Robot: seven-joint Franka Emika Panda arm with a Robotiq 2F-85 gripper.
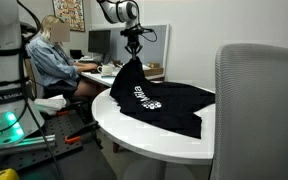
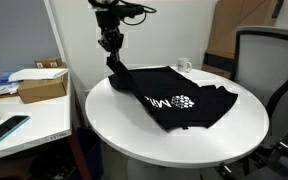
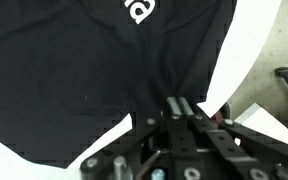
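A black garment (image 1: pixel 159 100) with white lettering lies spread over the round white table (image 1: pixel 174 147). One part of it is drawn up into a steep peak, and at that peak my gripper (image 1: pixel 134 51) is shut on the cloth. In exterior view 2 the raised fold of the garment (image 2: pixel 124 80) slopes from the gripper (image 2: pixel 114 60) down to the tabletop. The wrist view shows the garment (image 3: pixel 84 75) bunching towards the shut gripper; the pinched bit itself is mostly hidden by the fingers.
A white mug (image 2: pixel 184 65) stands at the table's edge. A grey chair back (image 1: pixel 259 90) rises close beside the table. On a side desk are a cardboard box (image 2: pixel 42 88) and a phone (image 2: pixel 6 129). A person (image 1: pixel 56 65) sits near the arm's base.
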